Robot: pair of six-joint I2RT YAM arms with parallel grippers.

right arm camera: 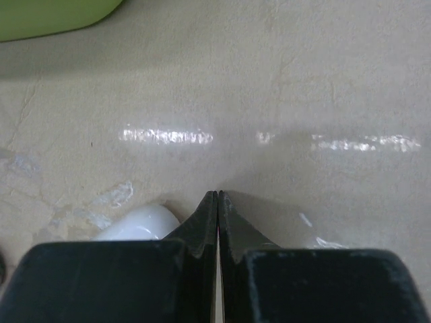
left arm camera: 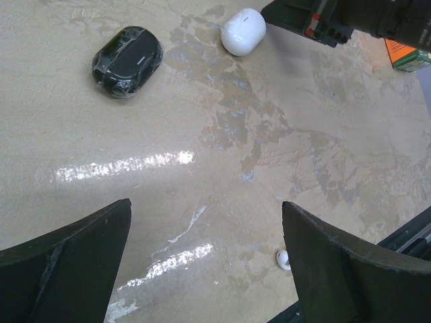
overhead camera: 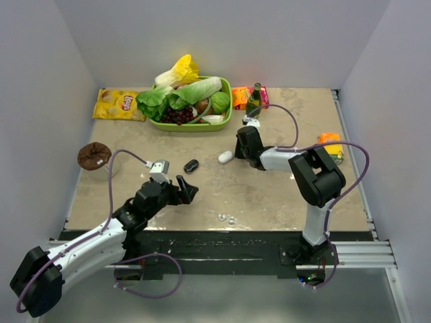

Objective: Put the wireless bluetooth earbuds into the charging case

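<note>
A small white rounded case [overhead camera: 225, 157] lies on the table, its lid looking closed. Immediately to its right is my right gripper [overhead camera: 238, 155], shut, with nothing showing between its fingertips; whether it touches the white case [right arm camera: 140, 224] I cannot tell. Two small white earbuds [overhead camera: 222, 217] rest near the front edge; just one earbud [left arm camera: 283, 260] shows in the left wrist view, partly behind a finger. My left gripper [overhead camera: 192, 186] hangs open and empty above the table, its fingers [left arm camera: 337, 269] wide apart.
A dark, shiny rounded object [overhead camera: 191, 166] lies left of the white case. Behind stands a green basket [overhead camera: 195, 128] of vegetables. A bottle [overhead camera: 254, 101], a yellow bag [overhead camera: 118, 105] and a brown-topped jar [overhead camera: 94, 157] stand around the edges. The middle front is clear except for the two white earbuds.
</note>
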